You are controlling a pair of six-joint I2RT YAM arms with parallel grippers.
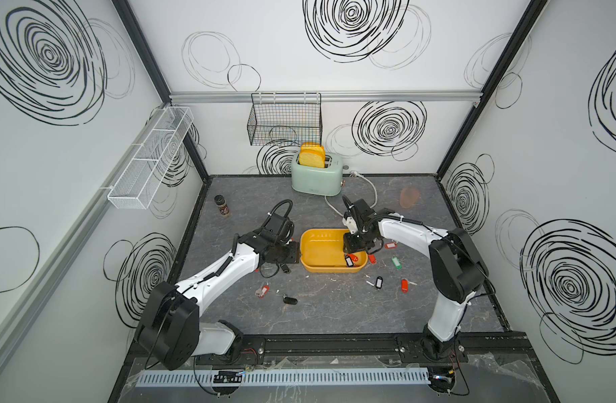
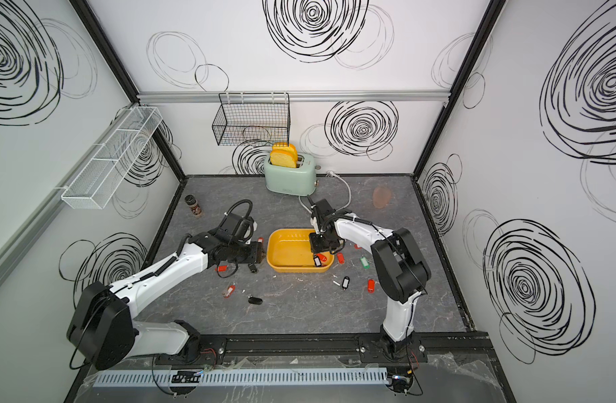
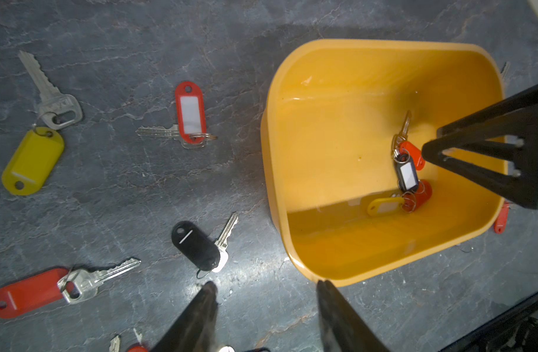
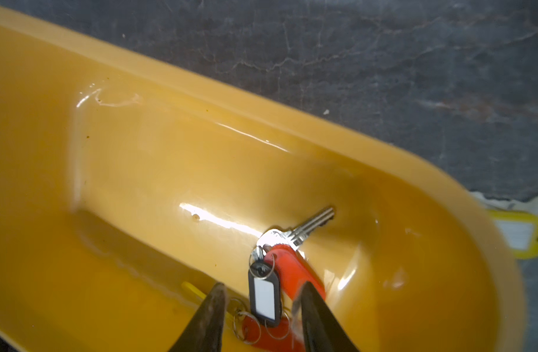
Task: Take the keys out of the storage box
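The storage box is a yellow-orange tray [image 1: 314, 268] in the middle of the table. Inside, at its right front part, lies a small heap of keys: a black tag [image 4: 264, 299] with a white label, a red tag [image 4: 295, 271] with a silver key [image 4: 308, 227], another red tag [image 3: 419, 194] and a yellow tag [image 3: 384, 206]. Over this heap my right gripper hangs open, nothing between its fingers. My left gripper is open and empty beside the box's left end.
Tagged keys lie loose on both sides of the box, among them a black tag [image 3: 195, 245], a red tag [image 3: 190, 114] and a yellow tag [image 3: 33, 161]. A green toaster [image 1: 316, 176] stands behind. Bare table lies in front.
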